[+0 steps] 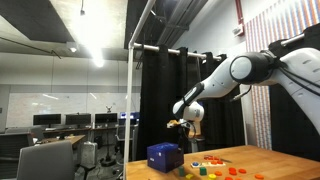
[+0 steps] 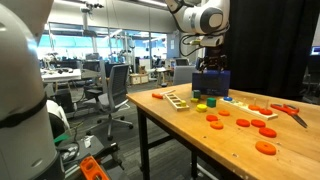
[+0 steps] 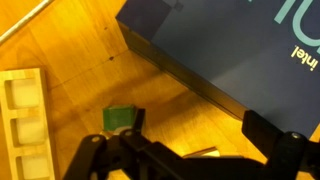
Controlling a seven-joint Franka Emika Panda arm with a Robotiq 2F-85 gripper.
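My gripper stands open above the table, nothing between its fingers. In exterior view 1, the gripper hangs just over the dark blue box. That box, with "intel" printed on it, fills the upper right of the wrist view. A small green block lies on the wood beside the left fingertip. Part of a yellow piece shows between the fingers' bases, mostly hidden by the gripper.
At the wrist view's left edge lies a compartmented wooden tray. Several red and orange discs are spread over the nearer table in exterior view 2, with red-handled scissors to the right. Dark curtains hang behind.
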